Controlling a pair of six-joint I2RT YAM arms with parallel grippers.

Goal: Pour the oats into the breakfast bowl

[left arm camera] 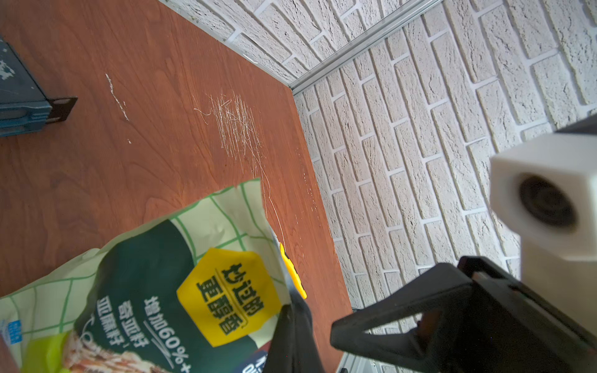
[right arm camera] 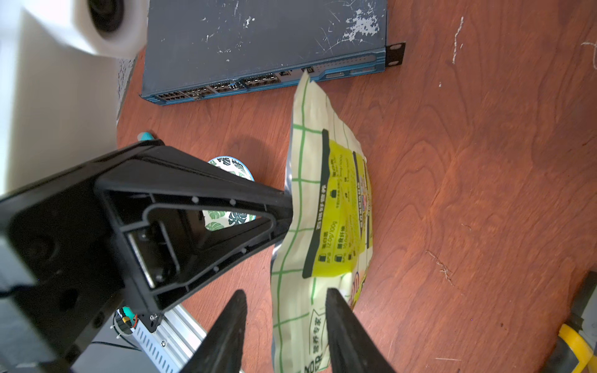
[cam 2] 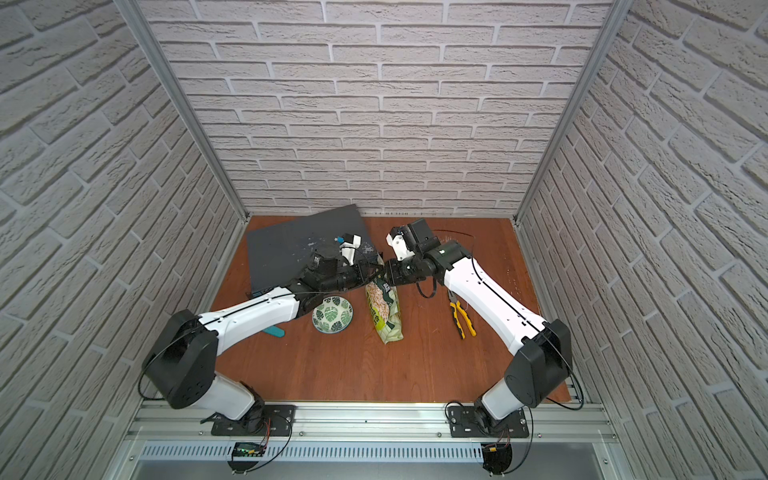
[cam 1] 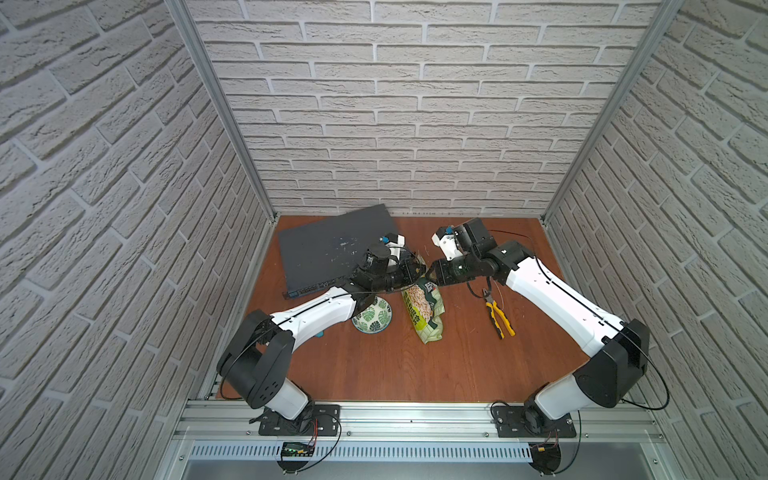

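Observation:
The oats bag [left arm camera: 155,292], pale green with dark and yellow labels, stands upright between the two arms, its base near the table. My left gripper is shut on the bag's thin edge, as the right wrist view shows. My right gripper is part open, its fingers [right arm camera: 231,329] apart on either side of a stretch of the bag's upper edge. Whether they touch the film cannot be told. The breakfast bowl [cam 2: 332,314], patterned with green leaves, rests on the table left of the bag, below the left arm. Its inside looks empty.
A dark flat network box [cam 1: 332,244] covers the back left of the table. Yellow-handled pliers [cam 1: 499,316] lie on the right. A teal object [cam 2: 273,330] lies partly under the left arm. Bare wood [cam 1: 384,372] fills the front middle.

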